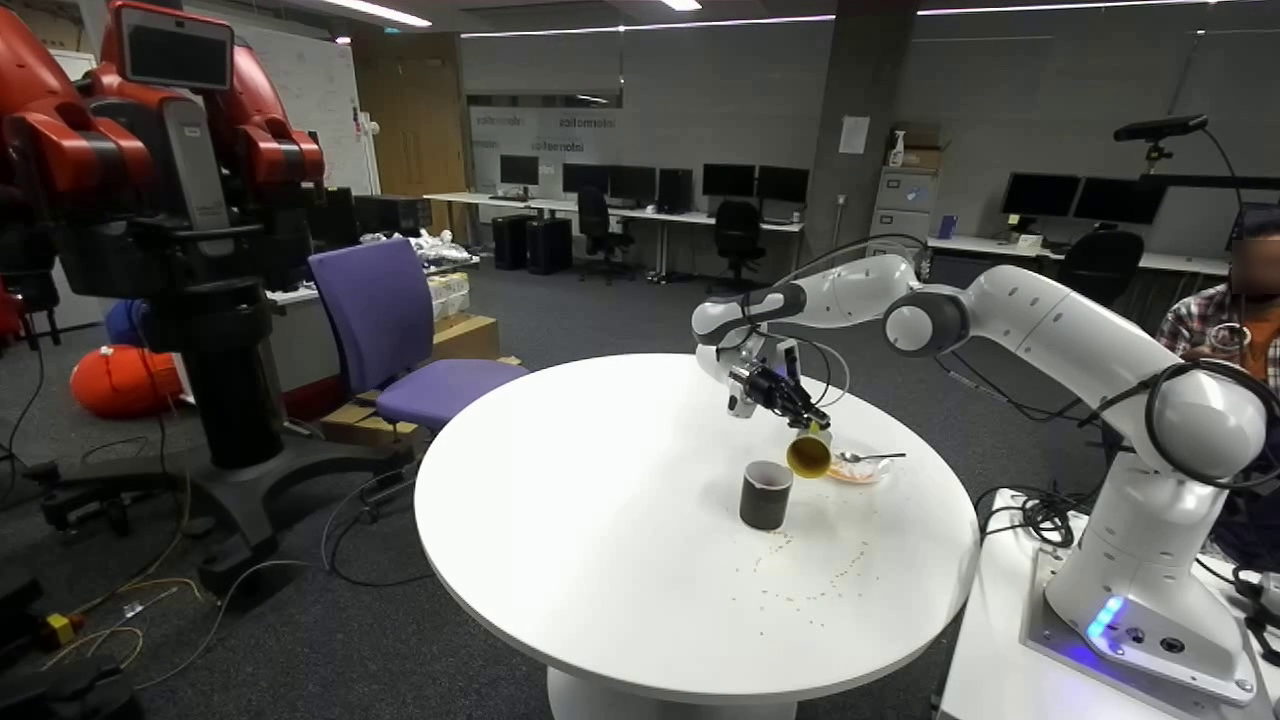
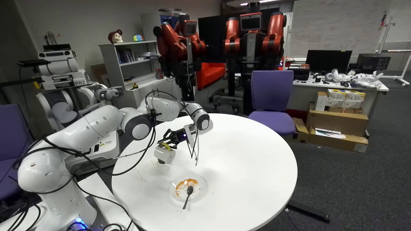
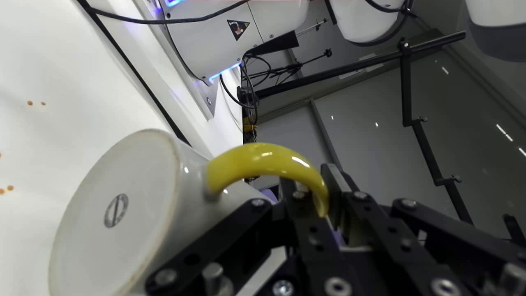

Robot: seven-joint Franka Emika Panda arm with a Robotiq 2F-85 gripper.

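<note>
A white mug (image 3: 118, 217) with a yellow handle (image 3: 266, 163) hangs tilted on its side, and my gripper is shut on that handle. In exterior view 1 the yellow inside of the mug (image 1: 809, 456) faces the camera. Close beside it, a dark grey mug (image 1: 765, 496) stands upright on the round white table (image 1: 600, 516). Exterior view 2 has the white mug (image 2: 164, 154) below my gripper (image 2: 165, 143), hiding most of the grey mug behind it. Whether anything is left inside the white mug I cannot tell.
A clear plate (image 2: 202, 192) holds orange bits and a spoon (image 2: 188, 195). Small orange grains (image 1: 792, 596) lie scattered on the table near the grey mug. The table's left half is bare. A purple chair (image 1: 396, 324) stands beyond its edge.
</note>
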